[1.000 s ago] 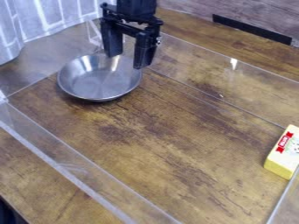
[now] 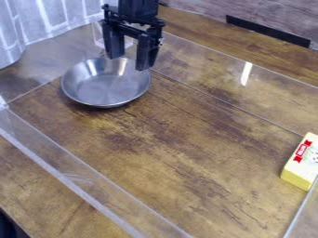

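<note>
My black gripper [image 2: 129, 54] hangs at the top centre, its two fingers apart and pointing down over the rear part of a steel bowl [image 2: 102, 91]. I see nothing between the fingers. The shallow bowl rests on the wooden table [image 2: 174, 158] at the left of centre; its back is partly hidden by the gripper.
A yellow box [image 2: 299, 165] with a red label lies at the right edge. Clear plastic edging runs along the lower left, and a whitish object [image 2: 10, 33] stands at the upper left. The middle of the table is clear.
My gripper has shifted a little to the left and up over the bowl. The bowl and yellow box have not visibly moved.
</note>
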